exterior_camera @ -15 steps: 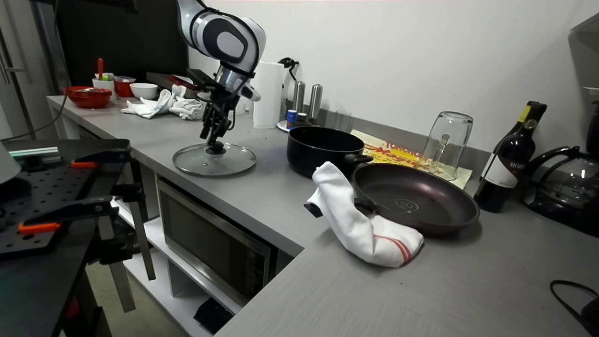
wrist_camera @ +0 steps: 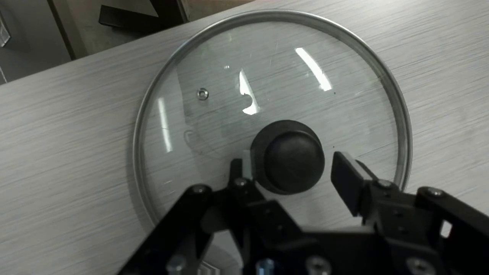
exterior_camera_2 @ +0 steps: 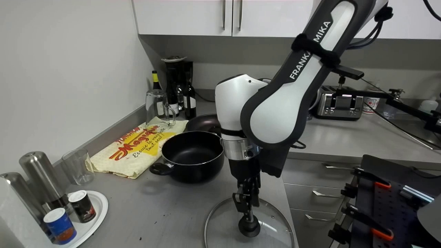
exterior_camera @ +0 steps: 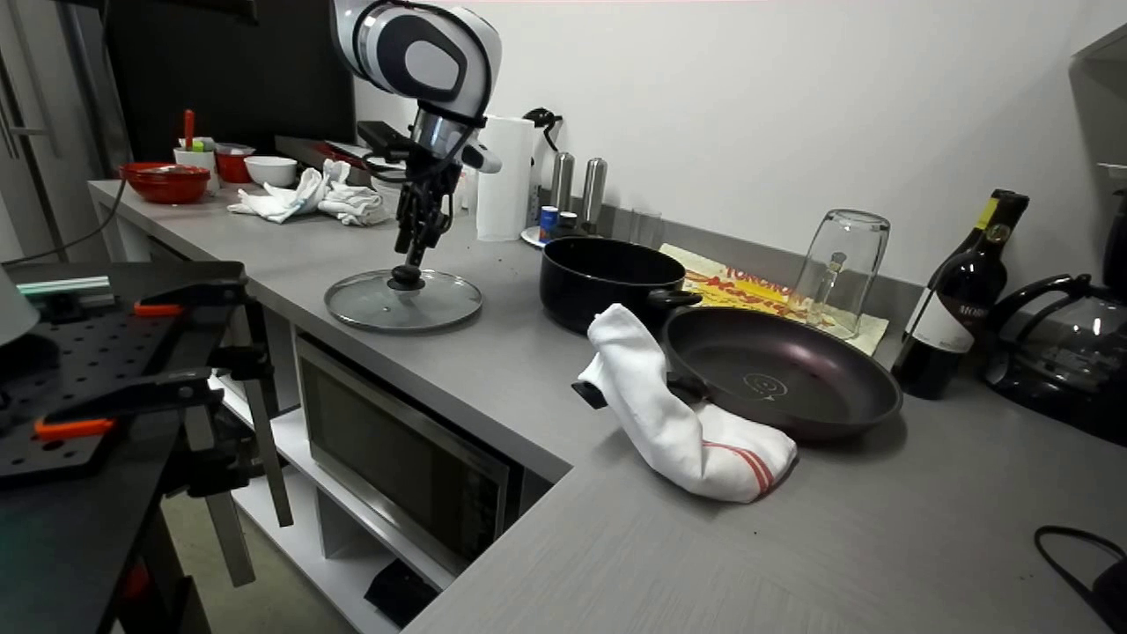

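A round glass lid (exterior_camera: 359, 303) with a metal rim lies flat on the counter close to its front edge. From its centre rises a black knob (wrist_camera: 294, 158), seen from above in the wrist view. My gripper is over the lid with its fingers part open, one finger on each side of the knob as the wrist view looks down. The left finger (wrist_camera: 236, 176) appears very near the knob; a clear gap shows on the right. Whether either touches it, I cannot tell. The black pot (exterior_camera_2: 193, 159) stands without a cover, deeper on the counter.
Beyond the pot sit a dark frying pan (exterior_camera: 782, 370) and a white towel (exterior_camera: 687, 433) draped over its handle. A yellow cloth (exterior_camera_2: 138, 146) lies by the wall under an upturned glass mug (exterior_camera: 842, 269). A white plate (exterior_camera_2: 101, 206) holds small cups.
In exterior view 1 my gripper has shifted slightly right and upward over the lid, and stands more upright. The lid and the pot have stayed in place.
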